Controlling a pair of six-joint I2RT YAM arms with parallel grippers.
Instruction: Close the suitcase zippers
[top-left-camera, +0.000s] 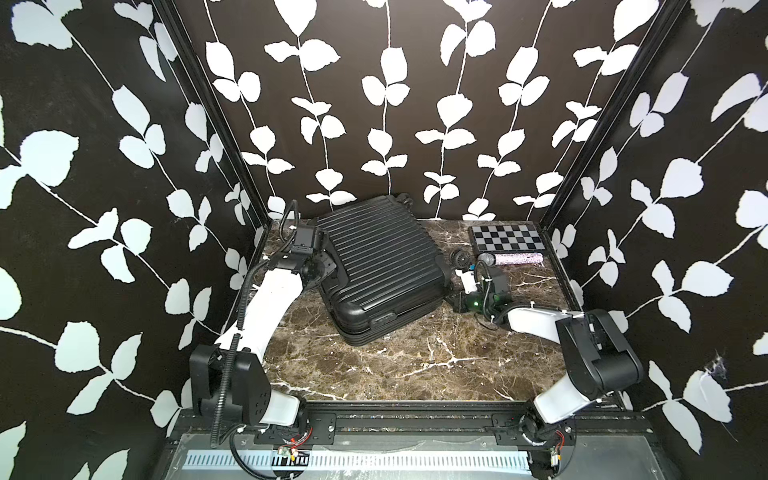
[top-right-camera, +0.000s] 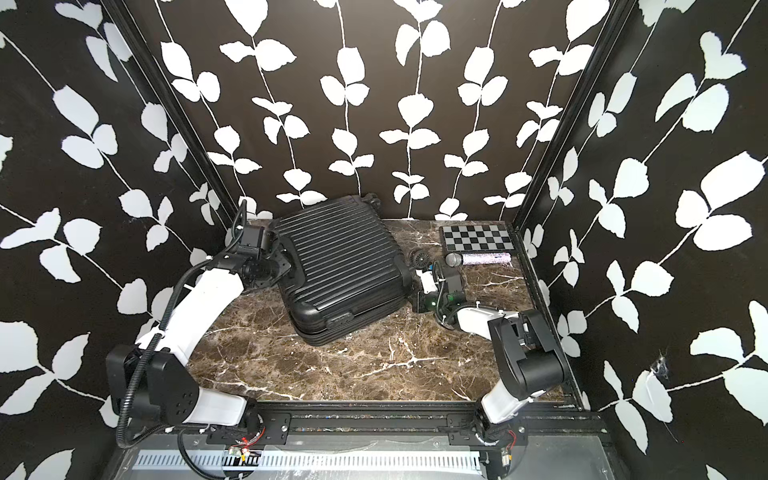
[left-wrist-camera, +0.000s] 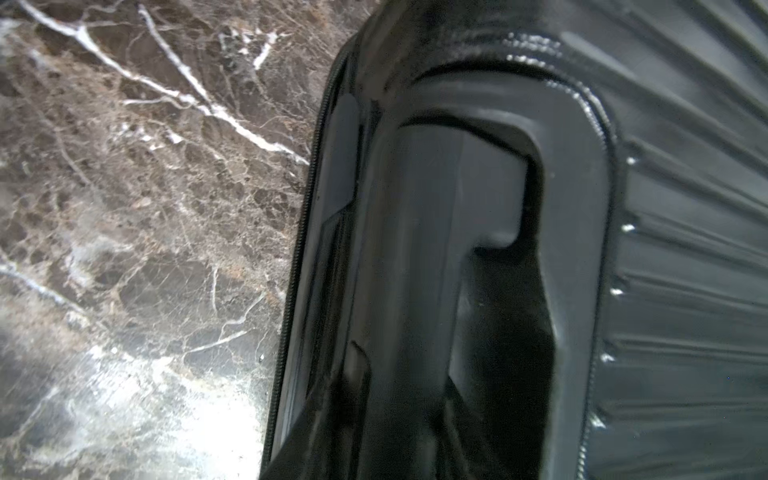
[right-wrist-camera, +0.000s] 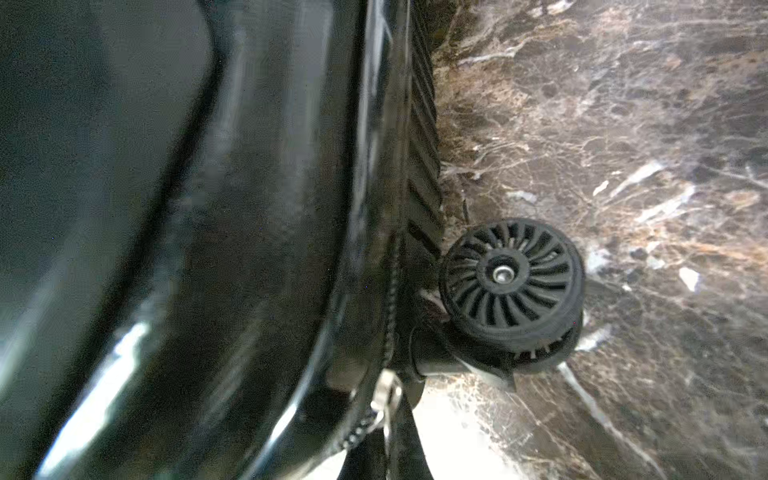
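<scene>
The black ribbed suitcase (top-left-camera: 380, 256) lies flat and turned at an angle on the marble-patterned table. Its side handle (left-wrist-camera: 408, 264) runs down the left wrist view. My left gripper has its fingers apart, one on each side of this handle; whether they touch it is unclear. In the right wrist view, a metal zipper pull (right-wrist-camera: 385, 392) sits on the zipper track (right-wrist-camera: 392, 304) near the corner by a wheel. My right gripper is shut there, with the pull's thin tab between its fingers. The far side's zipper is hidden.
A suitcase wheel (right-wrist-camera: 512, 284) juts out right beside my right gripper. At the back right lie a checkered board (top-left-camera: 506, 237) and a pale speckled tube (top-left-camera: 516, 258). Bare table (top-left-camera: 416, 368) spreads across the front.
</scene>
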